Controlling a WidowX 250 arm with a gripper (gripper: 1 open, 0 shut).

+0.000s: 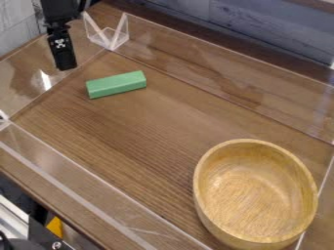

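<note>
The black gripper [62, 61] reaches down from the top left, open, above the bare left part of the wooden table [156, 156]. A green rectangular block [116, 84] lies to the right of and a little below it, apart from the fingers. A round yellow wooden bowl [255, 187] stands at the bottom right.
A clear angular plastic object stands near the back edge, right of the gripper. The middle and back right of the table are clear. Dark floor with some yellow shows beyond the lower left edge.
</note>
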